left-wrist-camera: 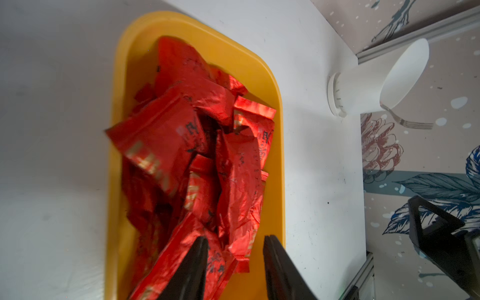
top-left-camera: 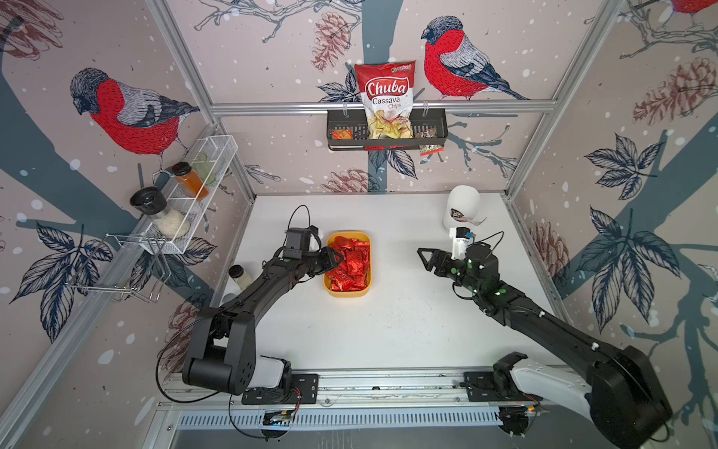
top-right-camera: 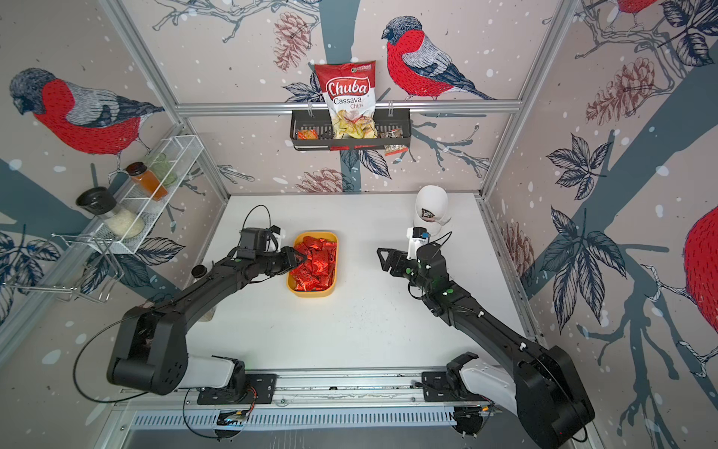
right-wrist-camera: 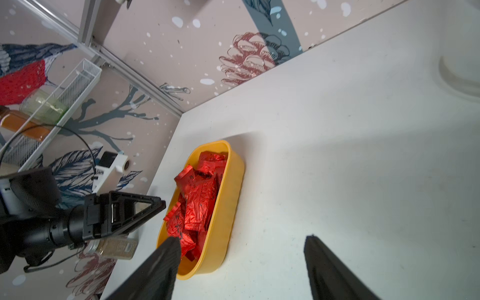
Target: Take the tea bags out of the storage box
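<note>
Red foil tea bags fill the yellow storage box on the white table, heaped and overlapping. My left gripper hangs over the box, open, with its fingertips above the bags and nothing seen held. My right gripper is open over the empty table to the right of the box, facing toward it, with nothing between its fingers.
A white container with utensils stands at the back right. Jars stand at the left edge. A wire shelf and a rack with chips hang on the walls. The middle and front table are clear.
</note>
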